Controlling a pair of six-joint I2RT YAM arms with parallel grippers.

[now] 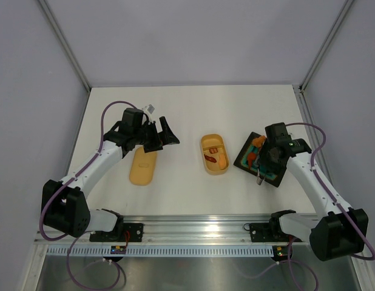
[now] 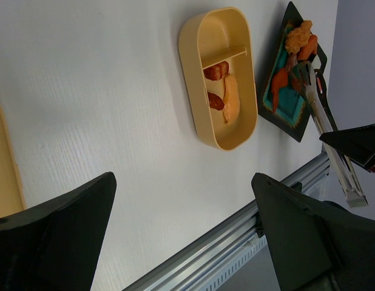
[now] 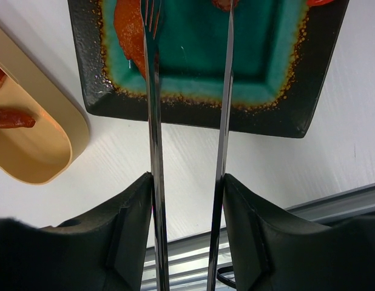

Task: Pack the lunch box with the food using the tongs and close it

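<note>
A tan lunch box (image 1: 206, 167) in mid-table holds sausage pieces (image 2: 216, 71) and a pale orange piece (image 2: 231, 98). Right of it, a dark tray (image 1: 242, 159) with a teal middle carries fried food (image 2: 298, 37) and orange pieces (image 3: 127, 33). My right gripper holds long metal tongs (image 3: 156, 145) over the tray, their arms apart, the fork end by an orange piece and the other tip at a brown piece. My left gripper (image 1: 163, 133) stands open and empty over the left of the table.
A tan lid (image 1: 141, 174) lies on the table below my left gripper. The back of the table is clear. A metal rail (image 1: 187, 218) runs along the front edge.
</note>
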